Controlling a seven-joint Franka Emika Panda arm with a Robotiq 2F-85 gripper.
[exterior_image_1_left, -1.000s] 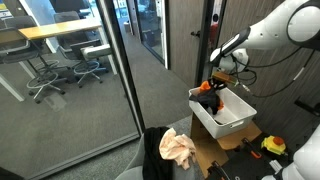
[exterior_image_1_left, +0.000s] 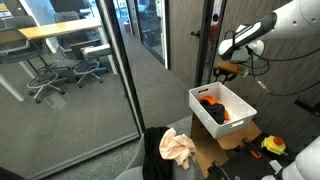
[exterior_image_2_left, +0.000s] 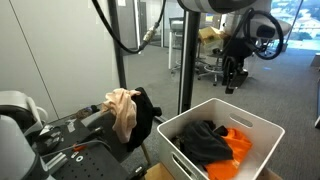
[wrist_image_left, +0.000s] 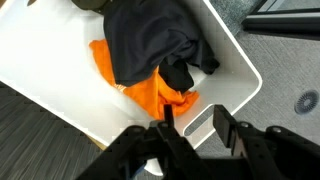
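Inside the white bin (exterior_image_2_left: 262, 125) lie a black cloth (exterior_image_2_left: 203, 143) and an orange cloth (exterior_image_2_left: 237, 146), the black one partly over the orange. From the wrist view the black cloth (wrist_image_left: 153, 40) and the orange cloth (wrist_image_left: 156, 94) rest on the bin floor. Above the bin hangs my gripper, open, its fingers apart with nothing between them. In the first exterior view the gripper (exterior_image_1_left: 218, 80) is clear of the cloths (exterior_image_1_left: 212, 105).
Outside the bin, a beige cloth (exterior_image_1_left: 178, 147) and another black cloth (exterior_image_1_left: 156, 155) lie together at the table's side. A yellow and red object (exterior_image_1_left: 274, 144) sits near the robot's base. Glass panels and a dark post stand behind the bin.
About a second ago the black and orange cloths hung from the gripper above the bin. Now they lie in the bin, and the gripper is empty over it.
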